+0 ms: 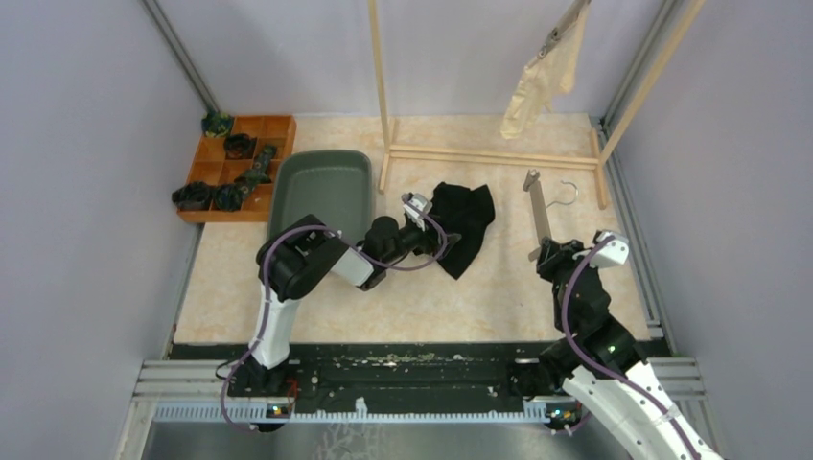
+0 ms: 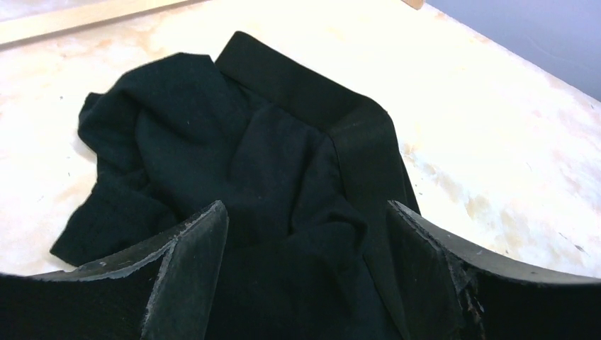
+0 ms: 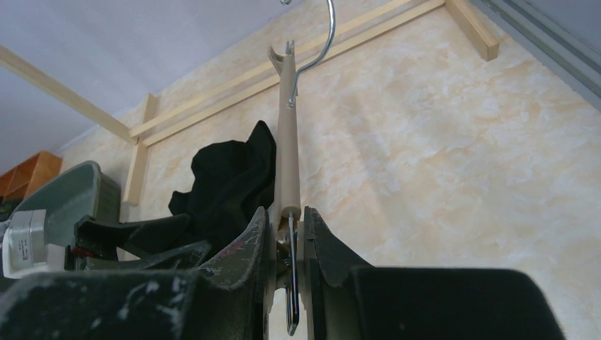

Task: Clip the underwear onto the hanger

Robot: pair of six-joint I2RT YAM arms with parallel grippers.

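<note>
Black underwear (image 1: 465,225) lies crumpled on the table, filling much of the left wrist view (image 2: 255,163). My left gripper (image 1: 431,240) is open low over its left part, fingertips apart above the cloth. At the right, a beige hanger (image 1: 537,206) with a metal hook (image 1: 568,187) is in my right gripper (image 1: 545,251), which is shut on its near end; in the right wrist view the hanger (image 3: 287,142) points away from me between the fingers.
A grey-green tray (image 1: 321,168) and an orange compartment box (image 1: 268,125) with dark items are at the left. A wooden rack (image 1: 489,155) stands at the back, with a cream cloth (image 1: 537,91) hanging from it. Table space is clear below the underwear.
</note>
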